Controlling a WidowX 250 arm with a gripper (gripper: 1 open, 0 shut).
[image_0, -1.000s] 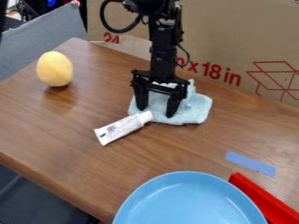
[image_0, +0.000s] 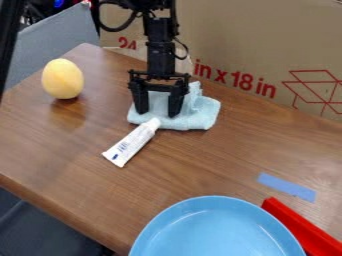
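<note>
My black gripper (image_0: 159, 99) reaches down from the top center onto a pale blue cloth (image_0: 193, 116) lying bunched on the wooden table, its fingers standing apart at the cloth. A white tube (image_0: 131, 142) with printed label lies diagonally just in front of the cloth. Whether cloth is caught between the fingers is not clear.
A yellow egg-shaped object (image_0: 62, 79) sits at left. A blue plate (image_0: 214, 236) and a red object (image_0: 301, 229) are at lower right, near a blue strip (image_0: 286, 187). A cardboard box (image_0: 267, 50) stands behind. The table's left front is clear.
My gripper has moved left and back, toward the upper left. The cloth has shifted the same way and now covers less table to the right.
</note>
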